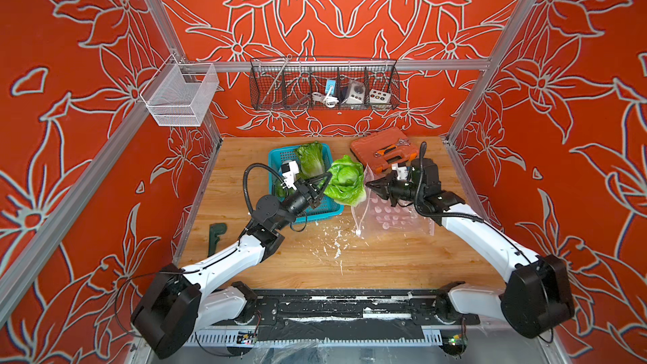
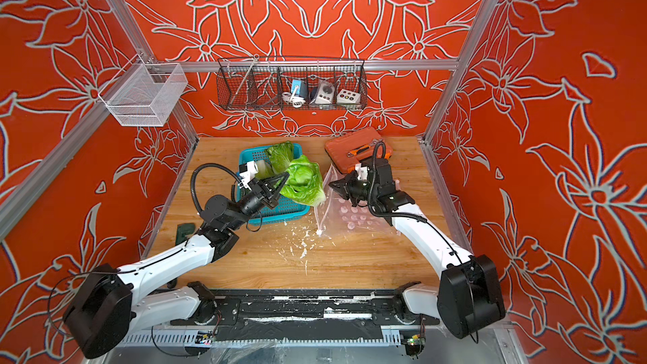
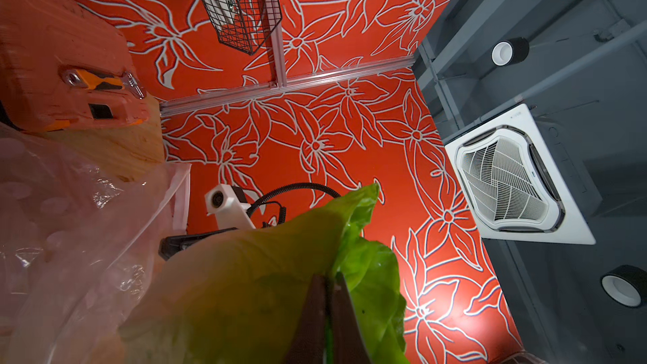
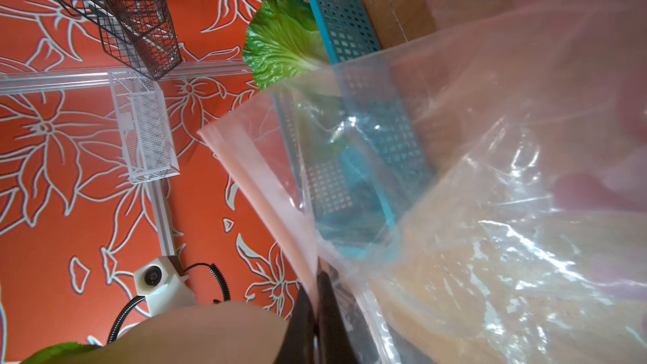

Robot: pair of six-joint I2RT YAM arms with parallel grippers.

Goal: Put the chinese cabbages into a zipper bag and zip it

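Note:
My left gripper is shut on the leafy edge of a green cabbage, holding it above the right front of the blue basket. More cabbage lies in the basket. My right gripper is shut on the rim of the clear, pink-dotted zipper bag, which hangs beside the held cabbage with its lower part on the table. The cabbage is right at the bag's upper edge; whether any of it is inside is unclear.
An orange tool case sits at the back right. A dark green tool lies at the left. White scraps are scattered on the front middle of the wooden table. Wire baskets hang on the back wall.

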